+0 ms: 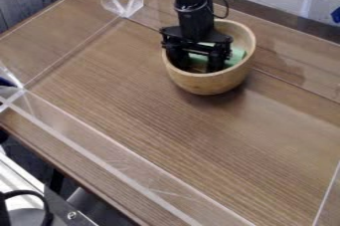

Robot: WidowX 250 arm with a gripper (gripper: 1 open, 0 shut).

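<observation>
A wooden bowl sits on the wooden table in the upper middle. My black gripper reaches down from the top into the bowl, its lower parts inside the rim. A green object lies in the bowl, partly hidden behind the gripper. I cannot tell how far the fingers stand apart or whether anything is between them.
A clear plastic piece stands at the upper left. Transparent tape strips run along the left and right of the table. The middle and front of the tabletop are clear; a white and black fixture is at the lower left corner.
</observation>
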